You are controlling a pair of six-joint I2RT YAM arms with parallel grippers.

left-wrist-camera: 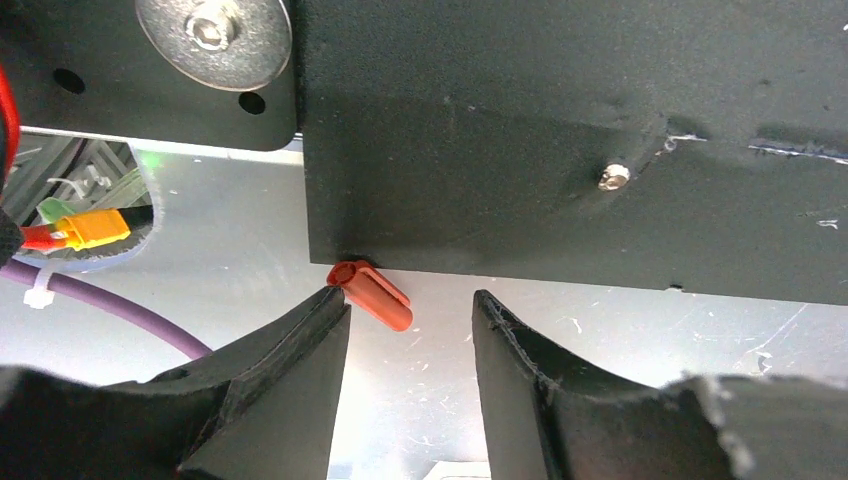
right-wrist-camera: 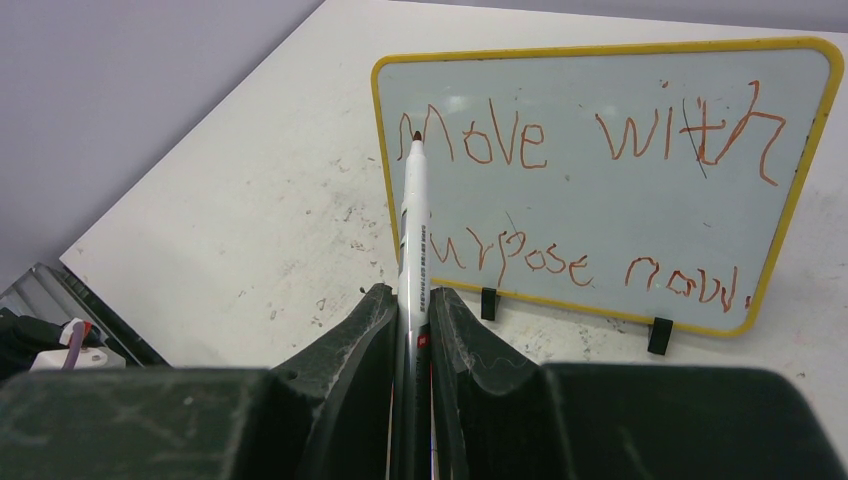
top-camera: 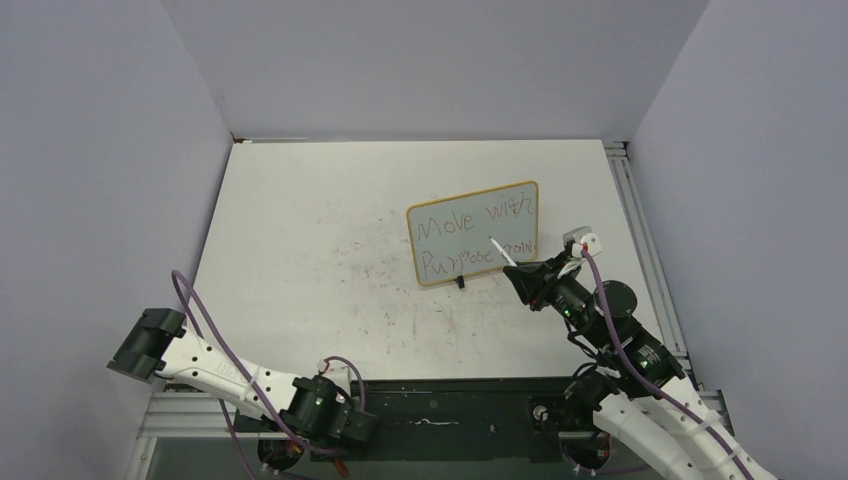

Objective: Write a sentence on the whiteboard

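The yellow-edged whiteboard (top-camera: 455, 240) carries the red handwriting "Move with Purpose now". In the right wrist view, my right gripper is shut on a white marker (right-wrist-camera: 413, 220), its dark tip uncapped and pointing up across the board. Whether the tip touches the board cannot be told. My left gripper is part open at the table's near edge. An orange-red marker cap (left-wrist-camera: 378, 296) lies tilted just beyond the gap, close to the left fingertip; no grip on it shows.
A dark metal plate (left-wrist-camera: 520, 180) with screws runs along the cap's far side. Orange and yellow connectors (left-wrist-camera: 92, 229) and a purple cable (left-wrist-camera: 130, 313) are at the left. The white tabletop (top-camera: 310, 250) left of the board is clear.
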